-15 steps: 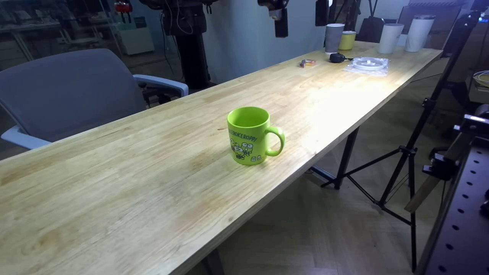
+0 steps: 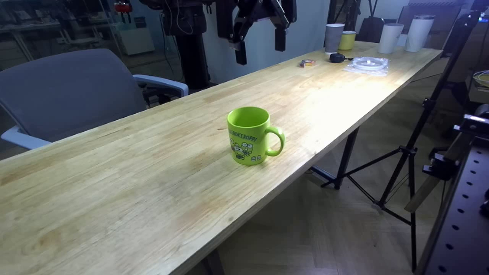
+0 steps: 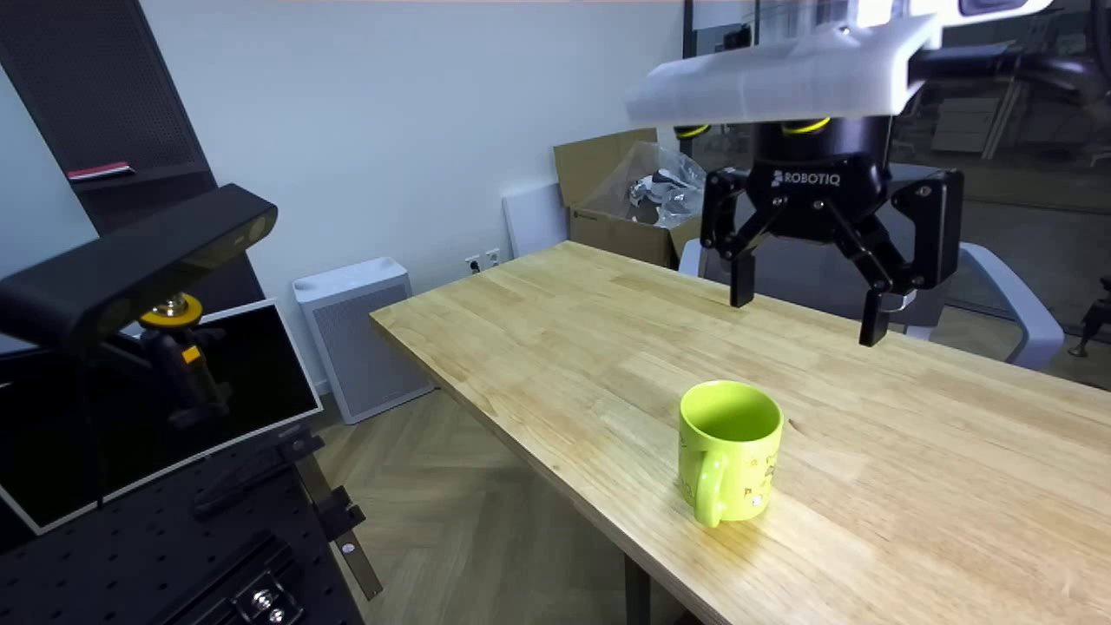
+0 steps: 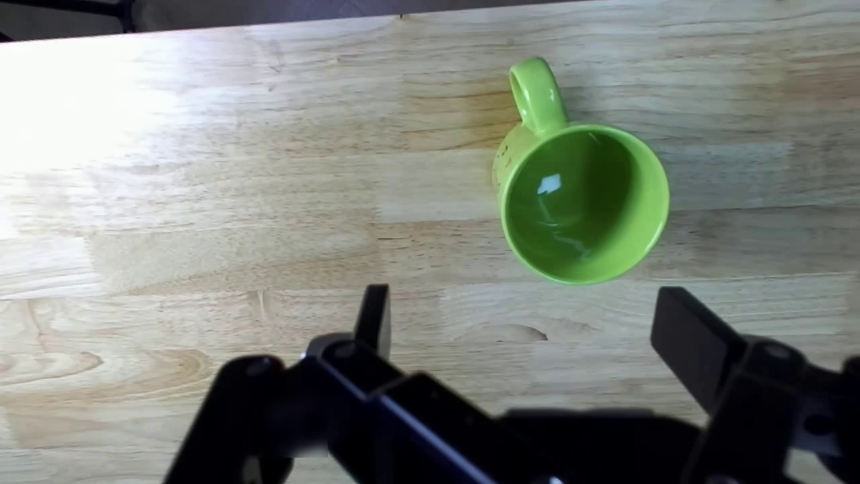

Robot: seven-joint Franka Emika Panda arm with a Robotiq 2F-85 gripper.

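A green mug (image 2: 248,137) with cartoon figures stands upright and empty on the wooden table, close to its edge. In the second exterior view the mug (image 3: 731,450) has its handle turned toward the front edge. My gripper (image 3: 807,312) hangs above the table, farther back than the mug and apart from it. Its fingers are spread wide with nothing between them. Looking down in the wrist view, I see the mug (image 4: 584,203) beyond the fingertips of my open gripper, nearer the right finger, its handle pointing away.
At the table's far end are white cups (image 2: 390,39), a grey cup (image 2: 333,37), a yellow cup (image 2: 347,40), a black object (image 2: 337,57) and a wrapped white disc (image 2: 368,64). A chair (image 2: 73,94) stands alongside. The tabletop around the mug is clear.
In the first exterior view my gripper has moved left and lower, away from the cups and toward the mug's side of the table. The mug has not moved.
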